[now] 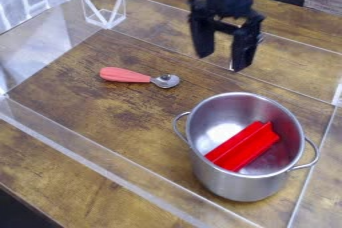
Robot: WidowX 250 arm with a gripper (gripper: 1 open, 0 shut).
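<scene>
My black gripper point(225, 40) hangs open over the back middle of the table, blurred, with nothing seen between its fingers. A steel pot point(259, 178) with two handles stands at the front right, with a red block-like object point(243, 146) lying inside it. On the left of the table lies a scoop-like utensil with a red handle point(123, 75) and a metal head point(166, 81), below and left of the gripper.
Clear transparent walls border the wooden work area point(94, 122). A small clear plastic piece stands at the back left near a grey-and-white brick-patterned wall. The middle and front left of the wood are free.
</scene>
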